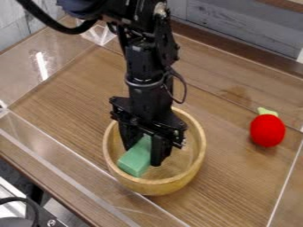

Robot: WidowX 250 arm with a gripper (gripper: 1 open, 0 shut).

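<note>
My black gripper (147,133) reaches down from the top into a yellow bowl (180,177) at the lower centre. Its fingers are around a green object (135,160) in the bowl, which looks held between them, though the fingertips are partly hidden by the gripper body.
A red tomato-like object (268,131) with a pale green piece behind it lies on the wooden table (71,106) at the right. A clear plastic object stands at the table's upper left. A white wall borders the back, and a black cable lies at the lower left corner.
</note>
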